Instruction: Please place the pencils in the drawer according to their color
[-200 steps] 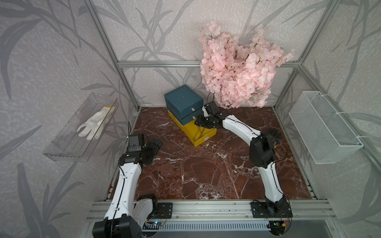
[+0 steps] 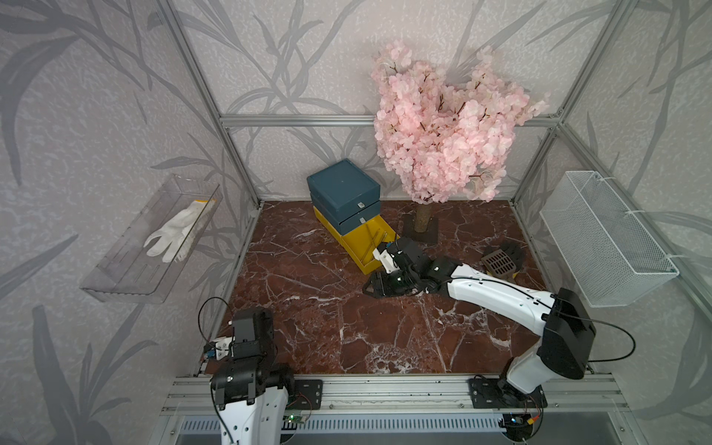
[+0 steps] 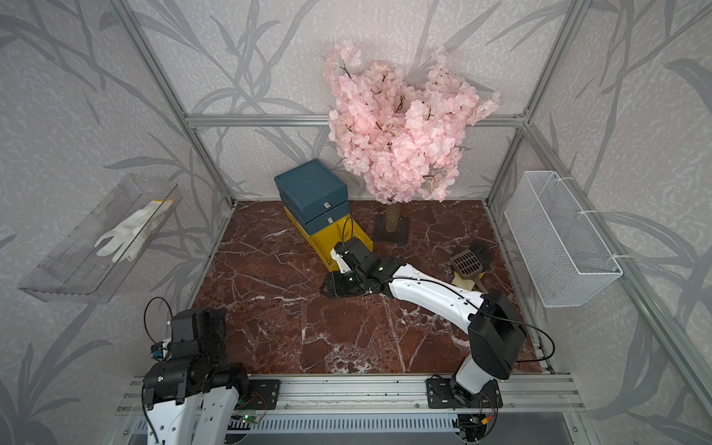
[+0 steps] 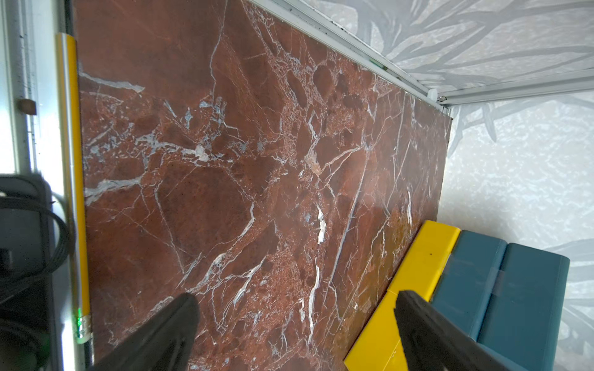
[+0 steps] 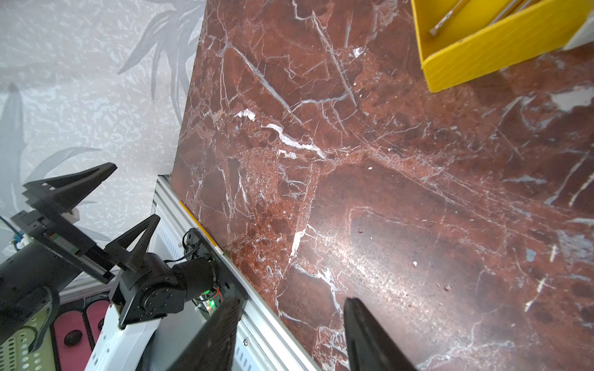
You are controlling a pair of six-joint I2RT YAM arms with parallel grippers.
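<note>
A yellow drawer (image 2: 357, 239) is pulled out beneath two shut blue-teal drawers (image 2: 347, 194). Some pencils (image 5: 450, 17) lie inside the yellow one, partly visible in the right wrist view. Another yellow pencil (image 4: 73, 179), with a metal-and-green end, lies along the table's front edge, at the left of the left wrist view; its far part also appears in the right wrist view. My left gripper is open and empty, back over the front left corner. Open too, my right gripper hangs in front of the yellow drawer with bare table between its fingers.
A potted pink blossom tree (image 2: 452, 126) stands to the right of the drawers. A dark slotted utensil (image 3: 468, 264) lies at the right. Wall baskets hang on both sides, a clear one (image 2: 152, 241) and a white mesh one (image 2: 612, 237). The table's middle is clear.
My right gripper has come out from over the yellow drawer, toward the table's front. The left arm has drawn back toward the front left corner.
</note>
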